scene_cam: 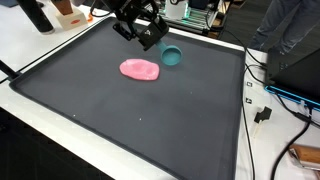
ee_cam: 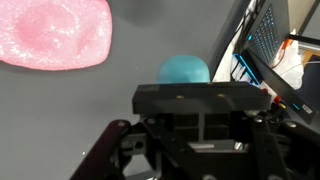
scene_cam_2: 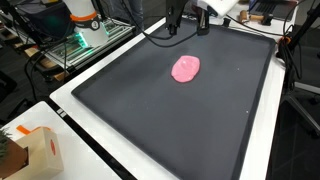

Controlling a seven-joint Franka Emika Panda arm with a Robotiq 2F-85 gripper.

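A teal cup-like object (scene_cam: 171, 55) is at my gripper (scene_cam: 162, 45), which is shut on it, towards the far side of the dark table in exterior view 1. Its rounded teal side (ee_cam: 184, 69) shows past the gripper's dark front edge in the wrist view; the fingers hide the rest. A flat pink piece (scene_cam: 139, 69) lies on the table, just left of the teal object and apart from it. The same pink piece (scene_cam_2: 186, 68) shows in exterior view 2, where the arm is at the top edge and the teal object cannot be made out.
Most of the dark tabletop (scene_cam: 150, 110) is bare, with a pale border round it. Cables and equipment crowd the far side. A small dark object (scene_cam: 262, 115) stands on the right border.
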